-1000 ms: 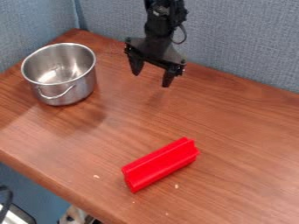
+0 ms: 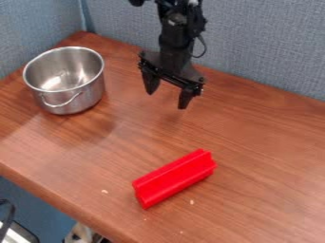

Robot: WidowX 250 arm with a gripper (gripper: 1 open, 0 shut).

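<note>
My black gripper (image 2: 170, 89) hangs over the back middle of the wooden table, open, its two fingers spread wide with nothing between them. To its left stands a steel pot (image 2: 64, 80) with a thin wire handle. A red oblong block (image 2: 174, 178) lies near the front of the table, below and apart from the gripper.
The wooden table (image 2: 254, 142) is bare on the right and in the middle. Grey-blue padded walls close off the back and left. The table's front left edge drops away at the bottom left, where some dark cables show.
My gripper has shifted slightly to the right and a little lower over the last second. The pot and red block have stayed put.
</note>
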